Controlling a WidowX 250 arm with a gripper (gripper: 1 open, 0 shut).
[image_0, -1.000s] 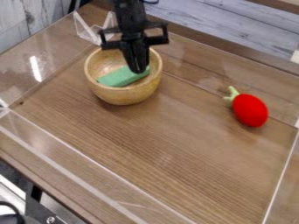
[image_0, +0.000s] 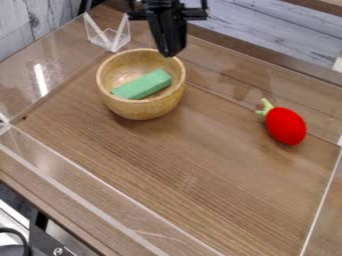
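A dark gripper (image_0: 168, 48) hangs at the top of the camera view, above and slightly behind a wooden bowl (image_0: 159, 105). Its fingers look shut, with nothing visible between them. Inside the bowl a green block (image_0: 142, 86) lies at an angle. A red vegetable with a pale green stem (image_0: 286, 126) lies on the wooden table (image_0: 187, 190) at the right.
A clear plastic object (image_0: 108, 33) stands at the back left behind the bowl. A pale wall borders the table at the back. The front and middle of the table are bare.
The gripper has risen up and away from inside the bowl to above it. The green block remains in the bowl, now more fully in sight.
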